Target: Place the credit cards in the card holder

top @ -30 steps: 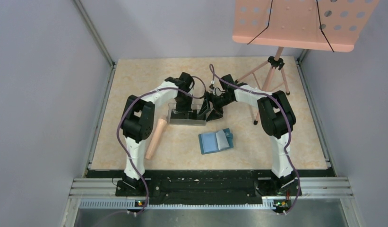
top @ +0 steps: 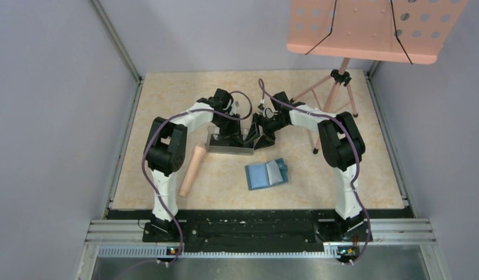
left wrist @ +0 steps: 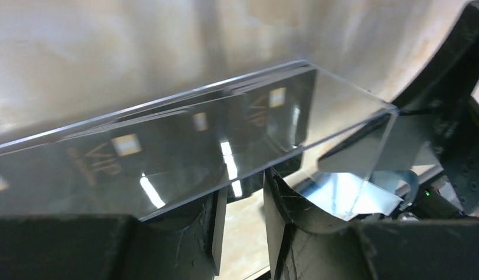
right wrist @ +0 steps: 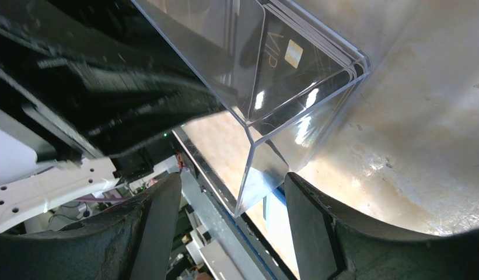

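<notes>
Black cards point(left wrist: 167, 146) with gold chips lean inside a clear box point(top: 230, 150), seen close up in both wrist views. My left gripper is at the box, its fingers point(left wrist: 276, 207) a small gap apart; no card shows clearly gripped. At the box's right end, my right gripper stands open, with the box's clear corner seen between its fingers but no visible grip. The blue card holder point(top: 259, 175) lies opened on the table in front of the box, with a pale flap on its right side. The left fingertips are hidden from above.
A pinkish cylinder point(top: 192, 170) lies left of the box. Legs of a pink tripod point(top: 330, 96) stand at the back right. Both forearms are close together over the box. Bare table surrounds the card holder.
Over the box, the left arm has shifted left. My right arm, the box and the card holder have stayed put.
</notes>
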